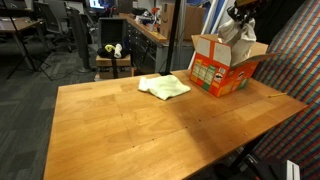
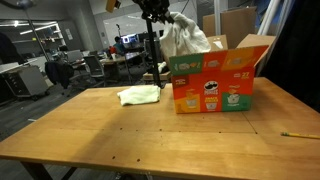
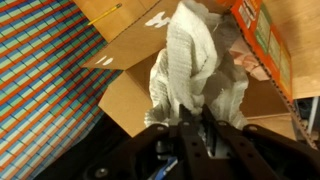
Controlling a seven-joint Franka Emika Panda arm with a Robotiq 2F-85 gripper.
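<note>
A white cloth hangs down from my gripper, whose fingers are shut on its upper part. In the first exterior view the cloth hangs over the open top of an orange and green cardboard box. From the second exterior view, the cloth is at the box's left side, its lower part near or inside the opening. The gripper is above it at the top of the picture. A second pale cloth lies flat on the wooden table.
The box's raised flaps stand around the opening. A pencil-like stick lies on the table to the right of the box. Most of the wooden table is bare.
</note>
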